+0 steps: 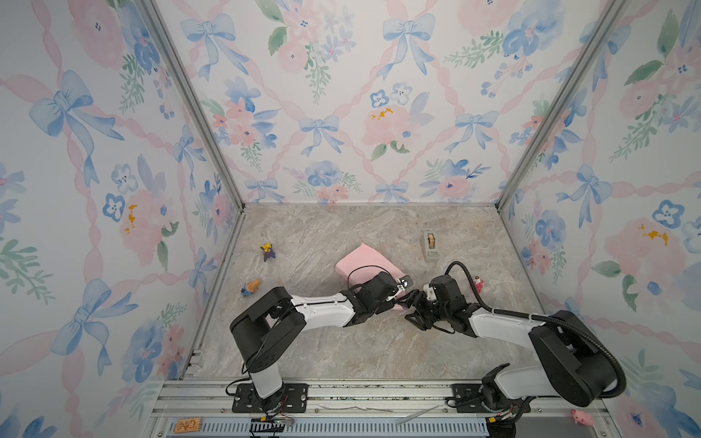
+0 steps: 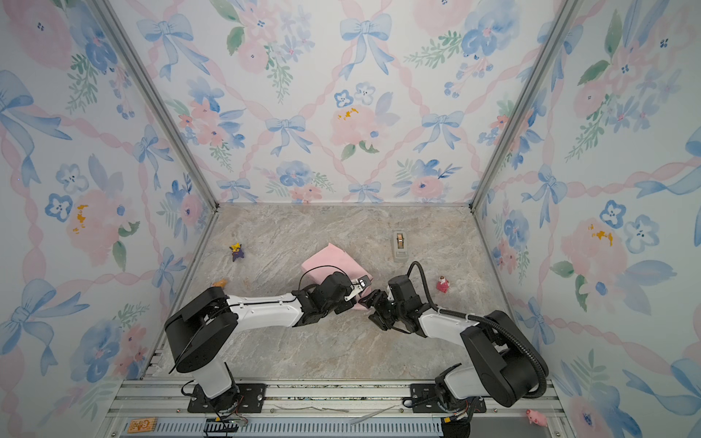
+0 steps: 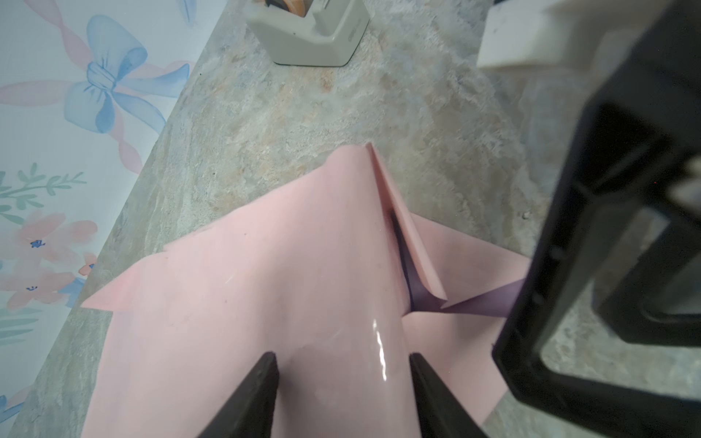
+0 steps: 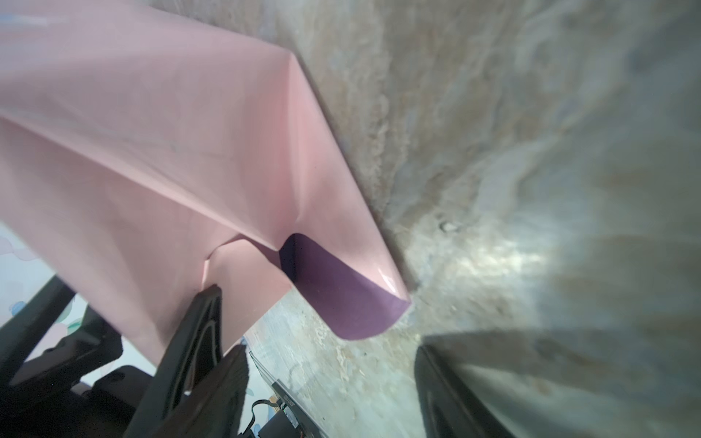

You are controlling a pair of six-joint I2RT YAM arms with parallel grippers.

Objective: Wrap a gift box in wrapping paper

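The box is wrapped over in pink paper [image 3: 241, 299] and lies near the middle of the table; the box itself is hidden. At its right end the paper sticks out as loose flaps [image 4: 350, 299] with a purple inner side. My left gripper is shut across the wrapped box, a finger [image 3: 252, 398] on either side of it. Facing that end, my right gripper stands open, one finger [image 4: 219, 394] close to the flaps and nothing visible gripped between.
A tape dispenser [image 1: 431, 244] stands behind to the right. Small toys lie around: a purple-yellow figure [image 1: 268, 251], an orange-blue one [image 1: 250, 287] and a red one [image 2: 443, 284]. The front of the table is clear.
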